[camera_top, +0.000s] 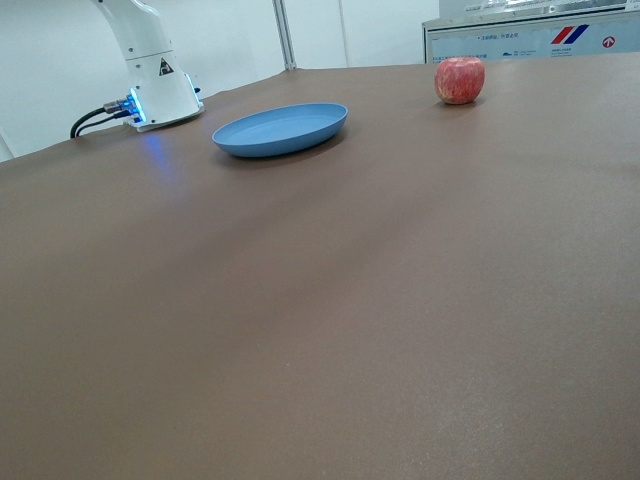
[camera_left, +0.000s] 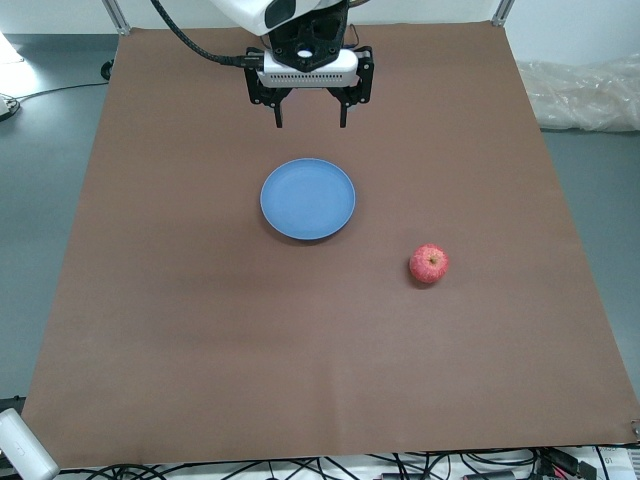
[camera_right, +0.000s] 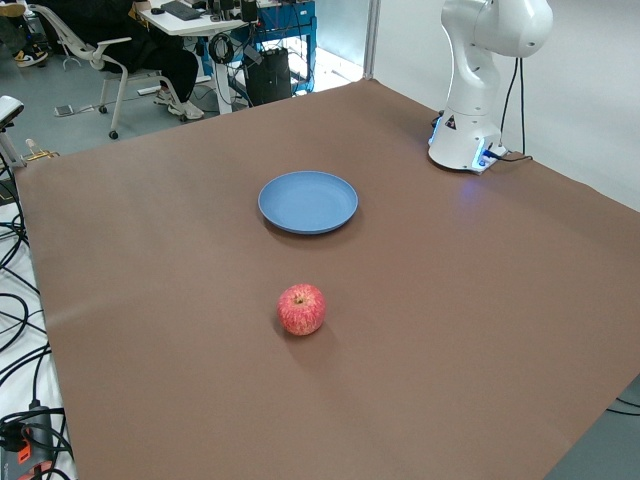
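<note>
A red apple (camera_left: 429, 263) (camera_top: 459, 80) (camera_right: 301, 309) rests on the brown table (camera_left: 330, 360). A flat blue plate (camera_left: 307, 198) (camera_top: 280, 129) (camera_right: 307, 202) lies empty, apart from the apple; in the camera left view it is up and to the left of it. The gripper (camera_left: 311, 117) hangs at the top of the camera left view, beyond the plate, its two black fingers spread open with nothing seen between them. The gripper is not visible in the other two views.
The white arm base (camera_top: 160, 92) (camera_right: 462, 139) stands at the table's edge with cables. Cables (camera_left: 300, 468) run along another edge. The rest of the tabletop is clear. A desk (camera_right: 190, 22) and a seated person are in the background.
</note>
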